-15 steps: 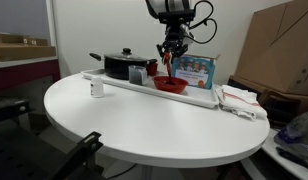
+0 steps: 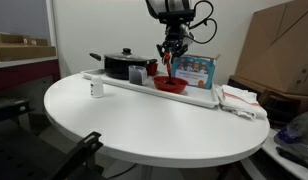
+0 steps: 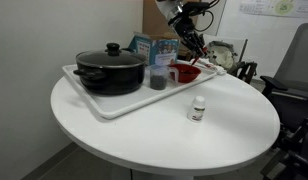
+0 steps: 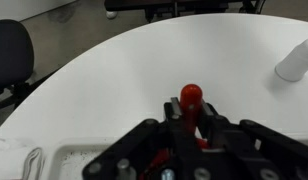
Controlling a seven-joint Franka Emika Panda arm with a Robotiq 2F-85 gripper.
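Observation:
My gripper (image 2: pixel 172 50) is at the back of the round white table, above a red bowl (image 2: pixel 170 86) on a white tray (image 2: pixel 201 97). Between its fingers it is shut on a red handle, whose rounded end (image 4: pixel 191 96) points up at the camera in the wrist view. In the first exterior view the red utensil (image 2: pixel 168 66) hangs roughly upright, its lower end down at the bowl. Whether it touches the bowl's bottom cannot be seen. From the other side, the bowl (image 3: pixel 184 72) shows partly behind a clear measuring cup.
A black lidded pot (image 3: pixel 111 69) and a clear container (image 3: pixel 158 78) share the tray. Behind stands a blue box (image 2: pixel 195 70). A white towel (image 2: pixel 241 101) lies at the tray's right end, and a small white bottle (image 3: pixel 197 109) on the table. The table's front is clear.

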